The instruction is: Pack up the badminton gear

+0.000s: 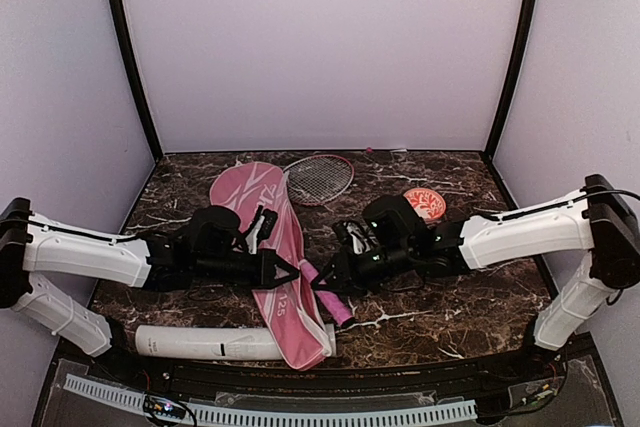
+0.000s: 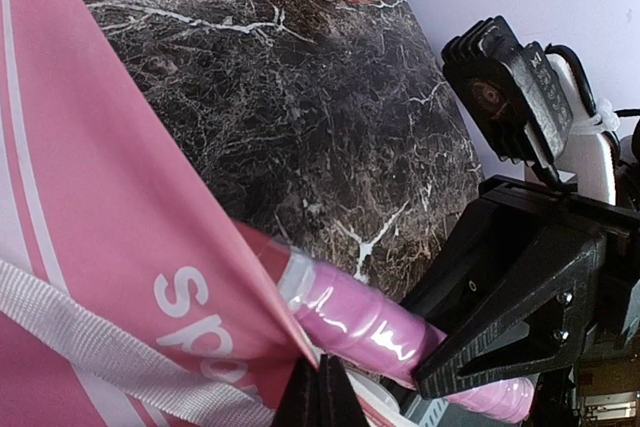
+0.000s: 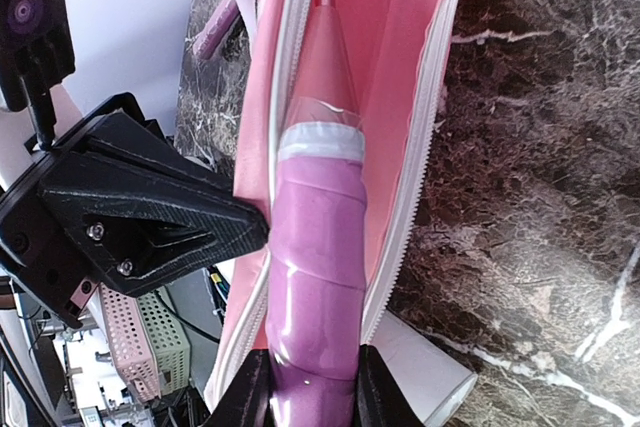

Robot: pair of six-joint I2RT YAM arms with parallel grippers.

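The pink racket bag [image 1: 280, 309] hangs slanted in mid-table, its wide end toward the back left. My left gripper is shut on the thin edge of the bag's opening. A racket's pink wrapped handle [image 3: 318, 237] sticks out of that opening; its shaft [image 3: 328, 52] runs inside the bag, and its head is hidden. My right gripper is shut on the handle, close to the left one in the top view. Behind the bag, a second racket [image 1: 320, 179] lies on the table with its strings showing.
A long white tube [image 1: 205, 342] lies along the front edge, partly under the bag. At the back right stands a red-and-white bowl [image 1: 425, 204]. A small pink item [image 1: 369, 150] is at the far edge. The right part of the dark marble table [image 1: 470, 307] is otherwise clear.
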